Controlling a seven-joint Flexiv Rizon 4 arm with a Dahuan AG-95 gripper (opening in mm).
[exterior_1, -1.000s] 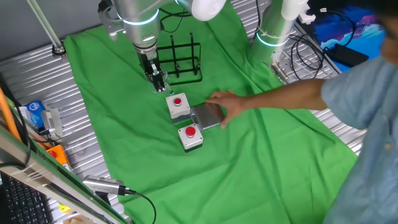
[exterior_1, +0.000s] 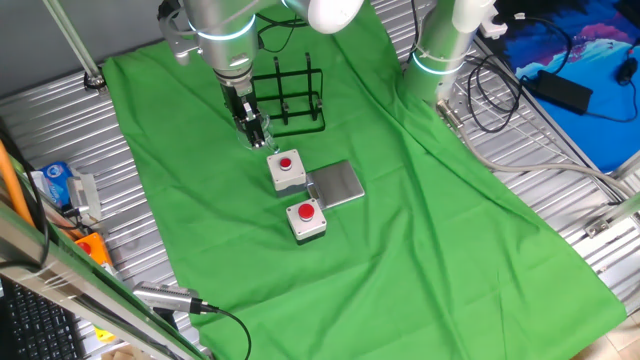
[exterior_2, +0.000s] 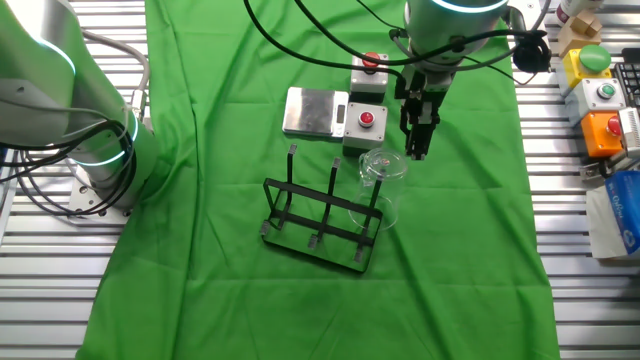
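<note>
My gripper (exterior_1: 257, 137) points down at the far left part of the green cloth. In the second exterior view the gripper (exterior_2: 414, 146) is just beside the clear glass mug (exterior_2: 386, 205), towards the right. Its fingers are shut. A black wire rack (exterior_2: 318, 239) with upright prongs stands next to the mug. The flat silver scale (exterior_1: 337, 185) lies bare beside two white boxes with red buttons, the farther box (exterior_1: 287, 171) and the nearer box (exterior_1: 306, 221).
Green cloth (exterior_1: 430, 260) covers the table, with wide free room at the front and right. My own arm's base (exterior_1: 440, 60) stands at the back right. Button boxes, among them an orange one (exterior_2: 601, 133), line the table's side. A silver cylinder (exterior_1: 166, 298) with a cable lies near the edge.
A person's hand, which was at the scale one second ago, has withdrawn towards the front right and is out of view. My arm and gripper, the scale and the boxes look unmoved.
</note>
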